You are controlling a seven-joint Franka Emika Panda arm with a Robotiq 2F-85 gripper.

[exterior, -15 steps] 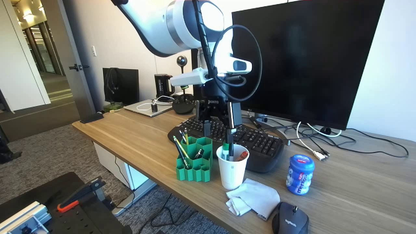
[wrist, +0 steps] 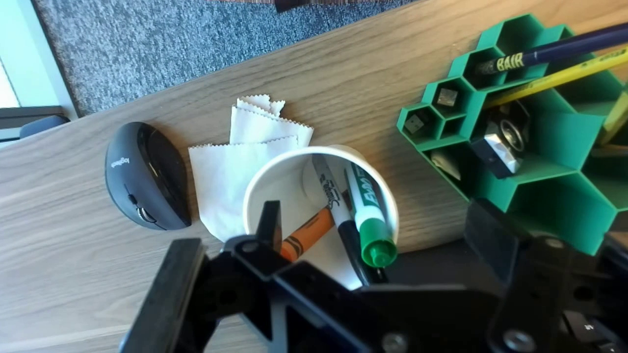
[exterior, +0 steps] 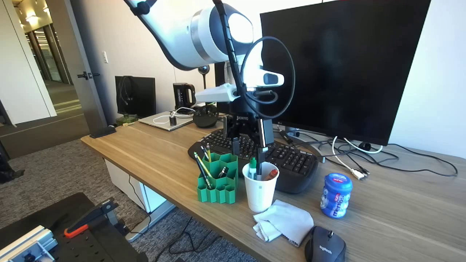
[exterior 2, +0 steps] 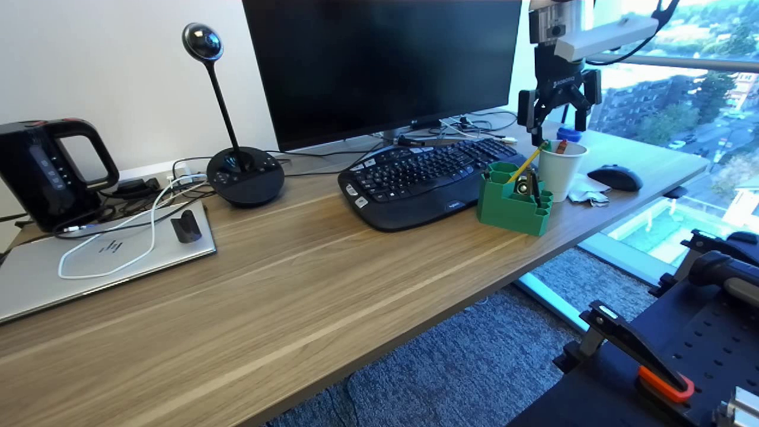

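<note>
In exterior view 1 a white cup (exterior: 259, 194) stands upright near the desk's front edge, holding several pens. From above, the wrist view shows a green marker (wrist: 375, 238), a black-capped grey marker (wrist: 339, 207) and an orange marker (wrist: 307, 232) inside it. My gripper (exterior: 249, 150) is open above and behind the cup, its fingers wide apart with nothing held between them. One fingertip (exterior: 261, 154) overlaps the cup's mouth in exterior view 1; whether it touches a marker is hard to tell. Beside the cup sits a green honeycomb organizer (exterior: 218, 194) with pencils and small items.
A folded grey cloth (exterior: 286, 222) lies against the cup's base, with a mouse (exterior: 325, 246) and a blue gum bottle (exterior: 336, 196) nearby. Behind are a keyboard (exterior: 297, 159) and a monitor (exterior: 340, 70).
My gripper has moved slightly lower and to the right in exterior view 1, nearer the cup. The cup, its markers and the organizer look unmoved.
</note>
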